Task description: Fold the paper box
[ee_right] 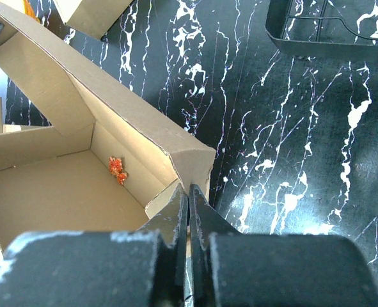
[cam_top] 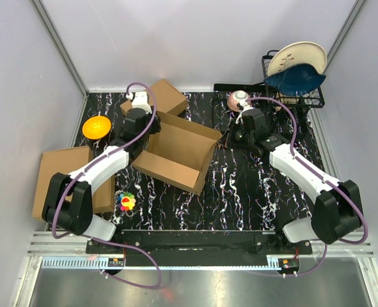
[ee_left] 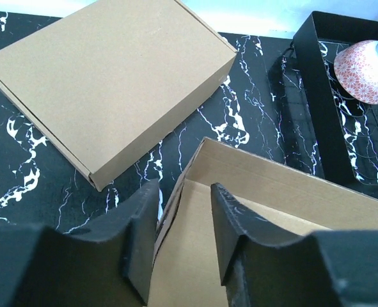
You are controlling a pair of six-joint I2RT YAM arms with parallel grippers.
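The open brown paper box [cam_top: 179, 146] sits tilted mid-table, its walls raised and its inside facing up. At its back left corner, my left gripper is open, its fingers apart on either side of the upright side wall's edge; the back wall [ee_left: 272, 176] runs off to the right. My right gripper is shut at the box's right corner, where the thin cardboard end [ee_right: 194, 167] runs down between its fingertips. A small red-orange mark [ee_right: 117, 169] shows inside the box. The front panel [cam_top: 166, 171] leans outward.
Closed flat boxes lie behind [cam_top: 167, 98] and at the left [cam_top: 57, 173]. A yellow bowl [cam_top: 96, 127] and a flower toy [cam_top: 126, 201] are on the left. A black dish rack [cam_top: 311, 99] with plates stands back right. The front right table is clear.
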